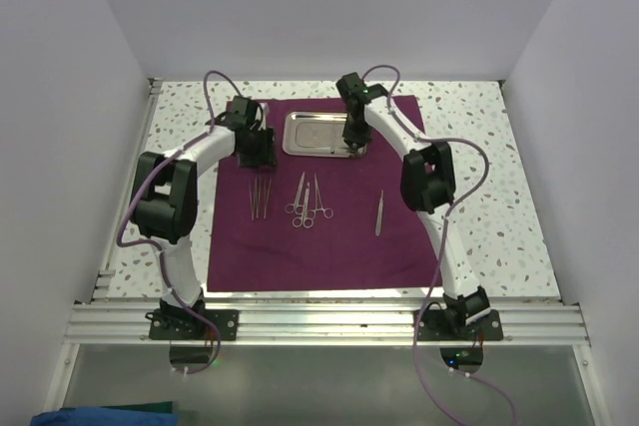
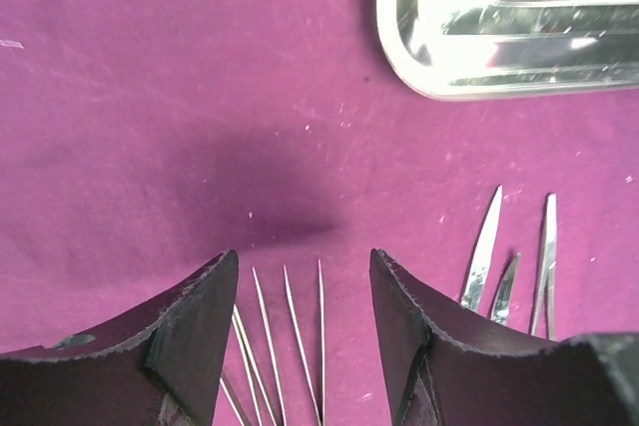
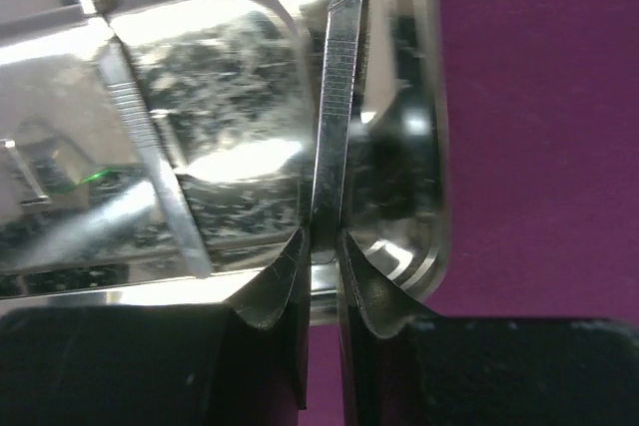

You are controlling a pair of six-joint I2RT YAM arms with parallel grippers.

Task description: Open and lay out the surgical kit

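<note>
A silver metal tray point(image 1: 315, 134) lies near the back of the purple cloth point(image 1: 324, 261). In the right wrist view a flat metal scalpel handle point(image 3: 339, 97) runs along the tray's end. My right gripper has its fingertips closed about the near end of this handle. Another slim handle point(image 3: 140, 117) lies further left in the tray. Left of the tray, my left gripper stands open above the cloth, nothing between its fingers. Thin straight instruments point(image 1: 260, 198) lie just in front of it.
Scissor-handled instruments point(image 1: 307, 209) lie together mid-cloth, and a single slim instrument point(image 1: 379, 213) lies to their right. The cloth's front quarter is bare. A speckled white tabletop point(image 1: 499, 187) is clear on the right.
</note>
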